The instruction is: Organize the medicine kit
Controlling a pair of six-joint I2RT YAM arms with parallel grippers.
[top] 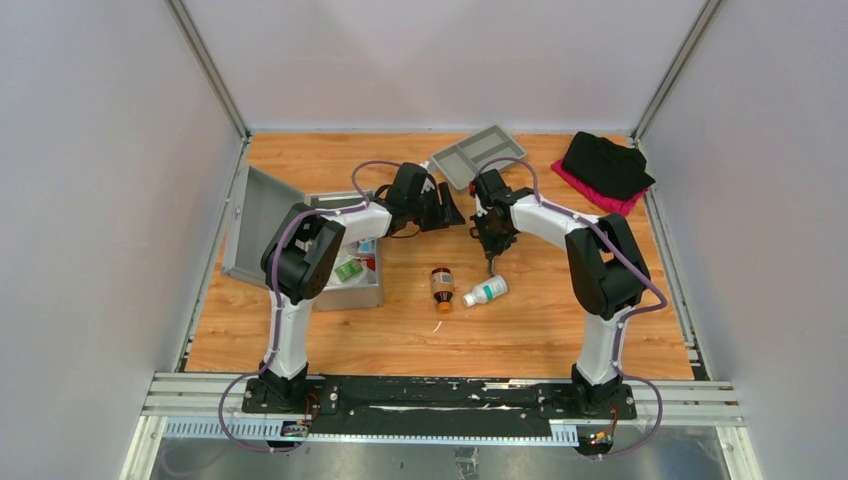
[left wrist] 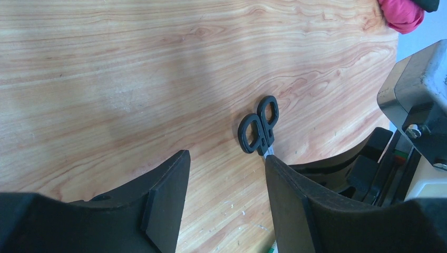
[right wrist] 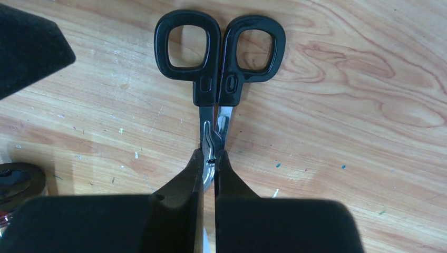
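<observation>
The black-handled scissors (right wrist: 219,79) point toward my right gripper, which is shut on their metal part near the pivot. In the left wrist view the scissors' handles (left wrist: 258,126) show, while my left gripper's own finger covers most of the blades. My left gripper is open beside them, only bare wood between its fingers. A brown bottle (top: 442,285) with an orange cap and a white bottle (top: 486,291) lie on the table. The grey kit box (top: 350,298) on the left has its lid (top: 262,225) open; boxes of medicine are inside.
A grey divided tray (top: 478,155) lies at the back middle, close behind both grippers. Black cloth (top: 606,166) on pink cloth (top: 605,200) sits at the back right. The left arm crosses over the kit box. The table's front right is clear.
</observation>
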